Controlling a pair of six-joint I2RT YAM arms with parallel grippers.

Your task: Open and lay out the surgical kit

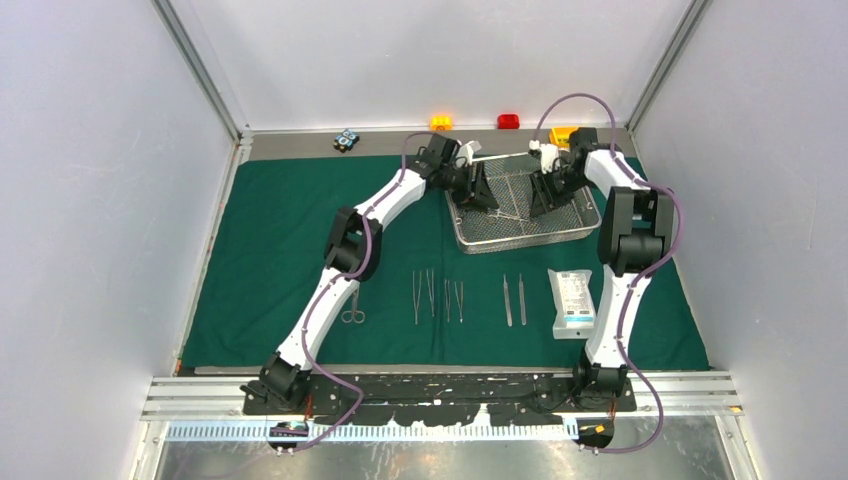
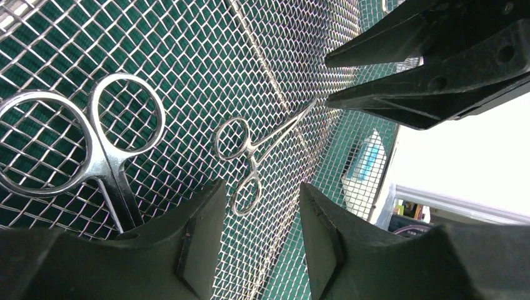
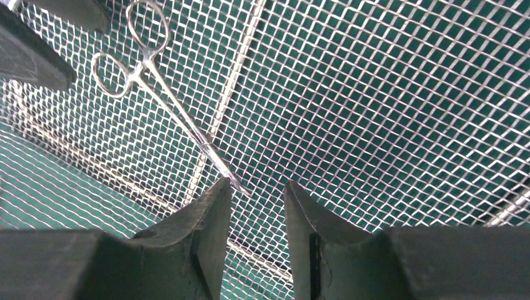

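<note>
In the wire mesh tray (image 1: pixel 530 240), a slim ring-handled clamp (image 2: pixel 252 149) lies flat on the bottom. My left gripper is over it, its fingers apart and nothing between them; the clamp's ring handles show beyond that gap. To the clamp's left in this view rests a bigger pair of scissors (image 2: pixel 107 164), partly covered by the gripper. My right gripper stands open over the mesh, near the clamp's tip (image 3: pixel 240 186). No tool is between its fingers.
On the green cloth in front of the tray lie several tweezers (image 1: pixel 417 298), two slim straight tools (image 1: pixel 507 300), a white packet (image 1: pixel 573 300) and scissors (image 1: pixel 353 315) at left. The cloth's left side is otherwise clear. Yellow and red blocks (image 1: pixel 508 121) sit behind.
</note>
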